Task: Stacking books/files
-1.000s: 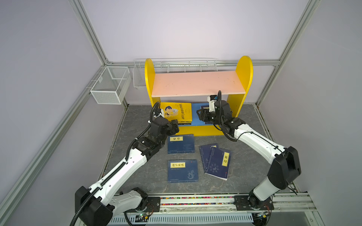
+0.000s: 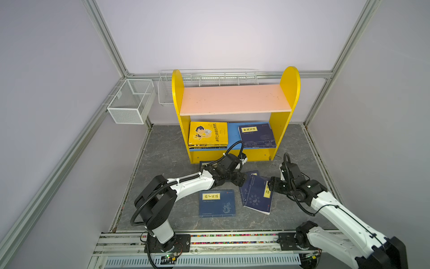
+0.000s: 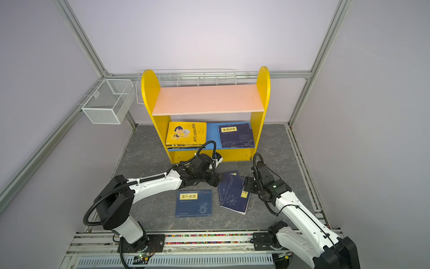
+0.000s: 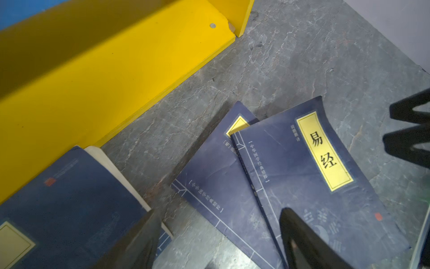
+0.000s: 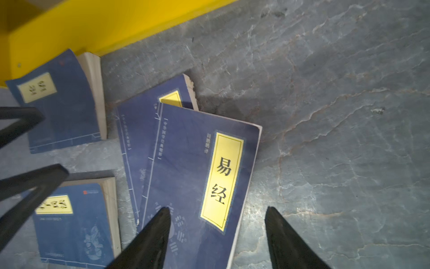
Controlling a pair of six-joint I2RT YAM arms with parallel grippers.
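Observation:
Two overlapping dark blue books lie on the floor in front of the shelf, the upper book [image 5: 188, 165] partly covering the lower book [image 4: 210, 179]. My right gripper is open above the upper book's right edge, nothing between its fingers. On the other side, my left gripper hangs open over the lower book's left side, also empty. To the left, a blue book [image 2: 217, 208] lies flat near the front; another blue book [image 5: 58, 100] is by the shelf, mostly behind my left arm in the top views.
The yellow shelf [image 2: 250, 154] holds a stack of yellow books [image 2: 208, 133] on the left and a stack of blue books [image 2: 257, 134] on the right of its lower level. Its pink top board [image 2: 235, 98] is empty. Grey floor [image 5: 340, 134] is clear at the right.
Both arms have come away from the shelf down to the overlapping books, the left one moving right. The right gripper has left the blue stack. The books on the floor lie where they were.

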